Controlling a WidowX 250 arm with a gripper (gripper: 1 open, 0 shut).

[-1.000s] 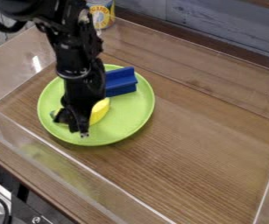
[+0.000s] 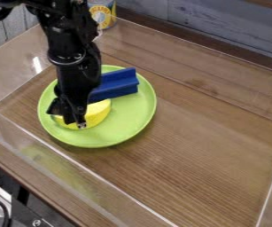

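Observation:
A green plate lies on the wooden table toward the left. On it are a yellow object and, behind that, a blue block. The black arm comes down from the top, and its gripper is low over the plate's left part, at the yellow object, partly covering it. The fingers look close together; whether anything is between them is hard to see.
A can stands at the back edge near the arm. The table's middle and right are bare. A dark cable shows at the lower left.
The gripper has shifted slightly left on the plate. The yellow object appears to have stayed in place.

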